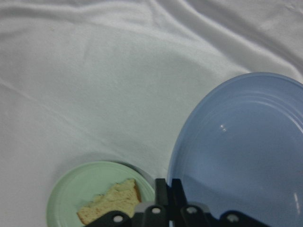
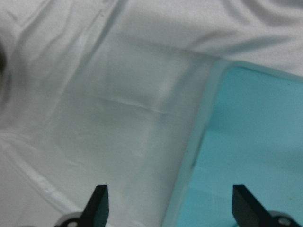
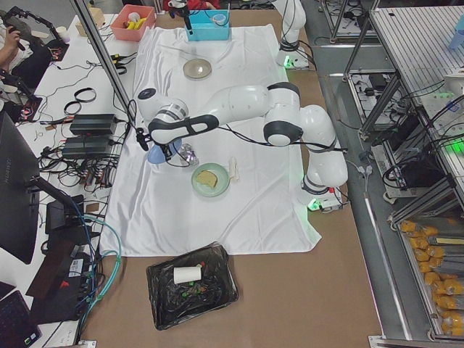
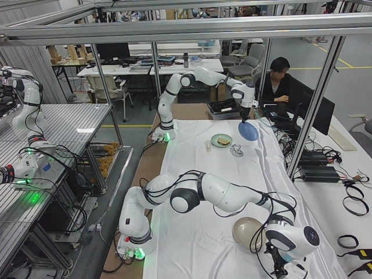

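My left gripper is shut on the rim of a blue plate [image 1: 236, 142], which looks tilted in the camera right view [image 4: 248, 132]. Beside it a green plate [image 3: 210, 187] holds a piece of bread [image 1: 109, 205]. A crumpled silvery object [image 4: 236, 151] lies nearby. In the right wrist view my right gripper stands open over the edge of a turquoise bin [image 2: 241, 123].
A beige dish [image 3: 197, 68] lies on the white cloth [image 3: 225, 232]. A pale slim item [image 3: 233, 169] is beside the green plate. A red bin [image 3: 134, 23] and a black-lined tray [image 3: 217, 297] stand off the cloth.
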